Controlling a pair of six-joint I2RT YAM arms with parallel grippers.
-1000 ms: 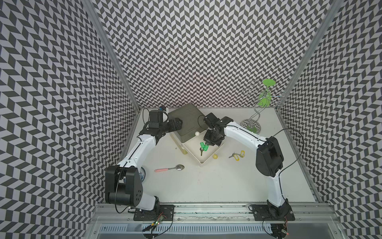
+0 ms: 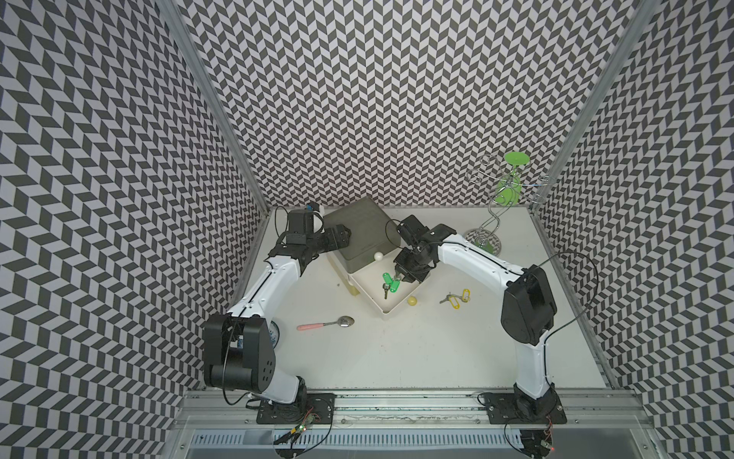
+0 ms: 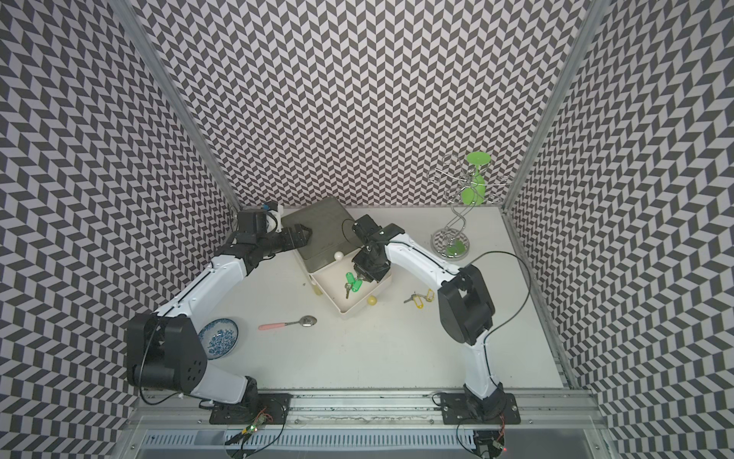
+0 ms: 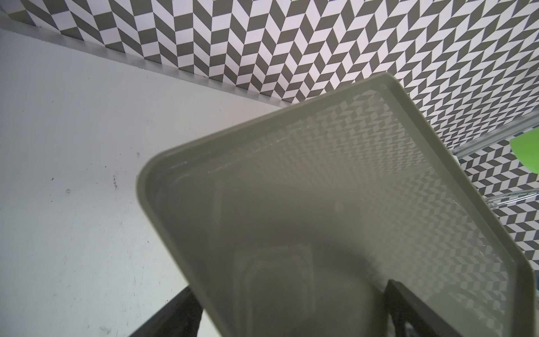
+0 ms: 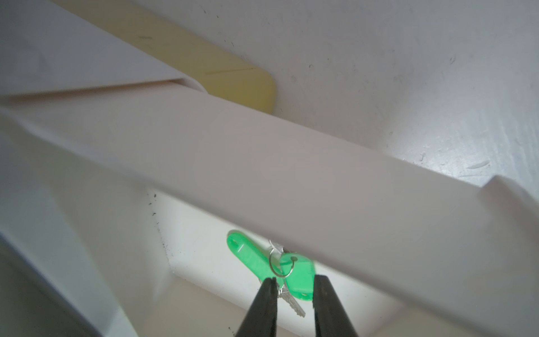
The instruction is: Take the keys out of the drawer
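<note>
Green-tagged keys lie on the floor of the pulled-out white drawer, which comes out of a grey-topped box. Over the drawer's right side is my right gripper, pointing toward the keys. Its fingers are open with a narrow gap, and the keys show just beyond the tips; whether they touch cannot be told. My left gripper is at the box's left side, fingers wide apart with part of the grey top between them. Whether they touch the box is unclear.
A white knob is on the front of the box, above the drawer. A yellow knob is on the pulled-out drawer's front, and yellow-tagged keys lie to the right. A spoon, a patterned bowl and a wire stand surround the box. The front middle is clear.
My right arm has shifted slightly, its gripper now a little further right over the drawer. The keys have barely shifted. The left arm stays about where it was.
</note>
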